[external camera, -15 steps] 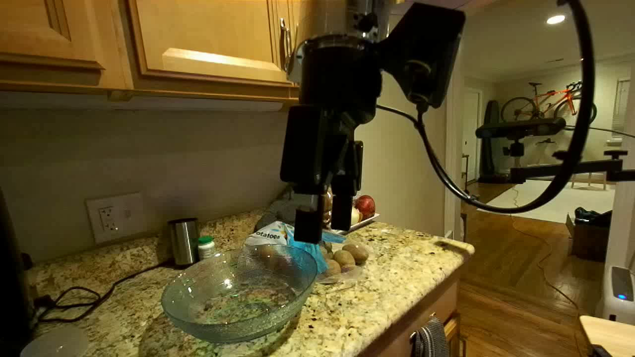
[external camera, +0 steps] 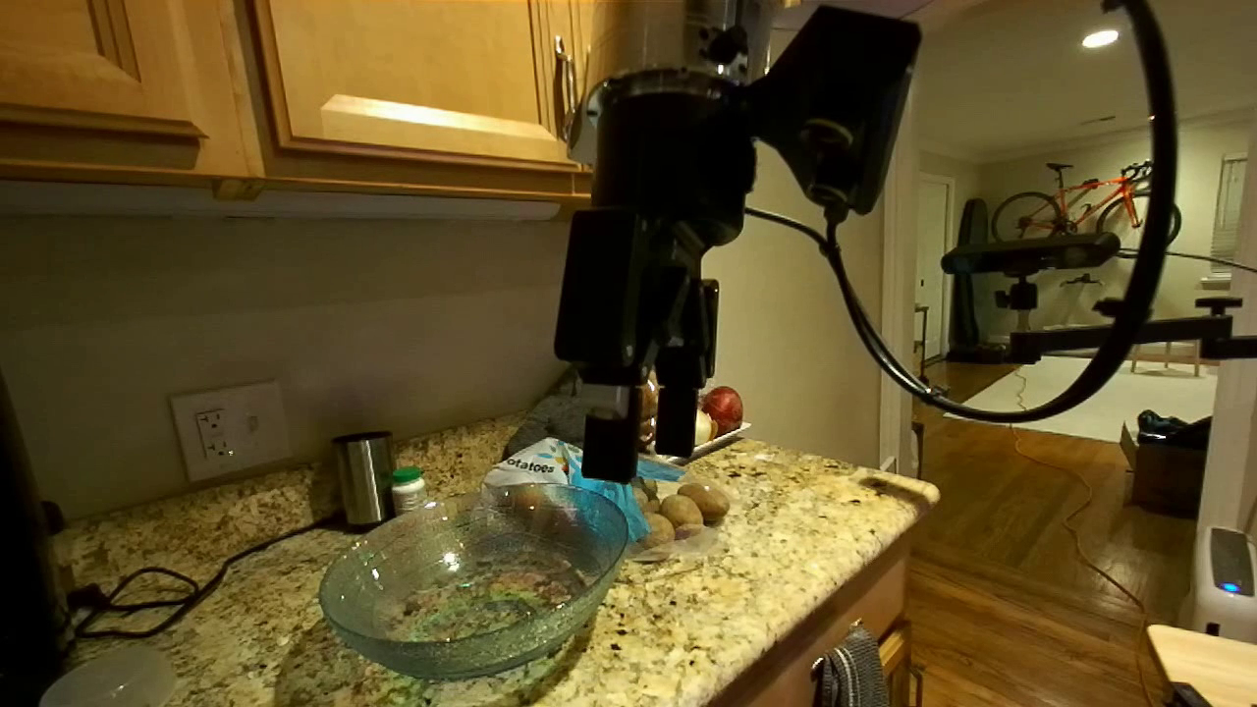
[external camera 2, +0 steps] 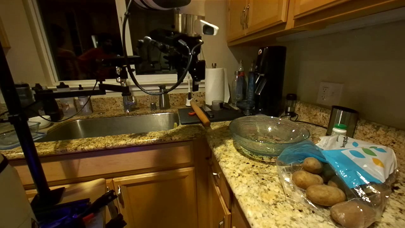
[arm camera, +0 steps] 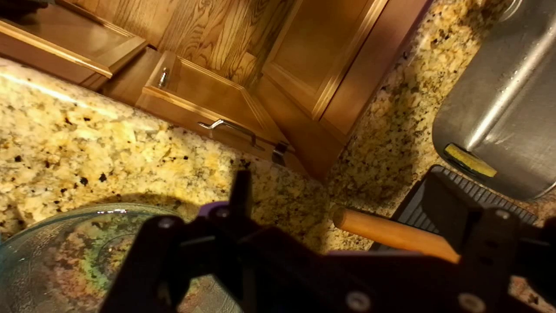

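My gripper (external camera: 644, 430) hangs pointing down, well above the counter, in exterior view 1. Its two fingers stand apart with nothing between them; the wrist view shows them spread wide too. A clear glass bowl (external camera: 471, 583) rests on the granite counter and looks empty. In the wrist view the bowl (arm camera: 99, 255) lies at the lower left, partly hidden by the gripper. Several brown potatoes (external camera 2: 325, 194) lie in a clear plastic bag (external camera 2: 355, 163) with a blue and white label, beside the bowl. My gripper (external camera 2: 196, 85) hangs near the sink corner in exterior view 2.
Behind the bowl stand a steel canister (external camera: 362, 477) and a green-capped bottle (external camera: 408, 489). A wooden rolling pin (external camera 2: 200, 113) lies partly over a dark mat by the sink (external camera 2: 114, 127). Upper cabinets (external camera: 412, 82) hang close by. Bare counter runs along the front edge.
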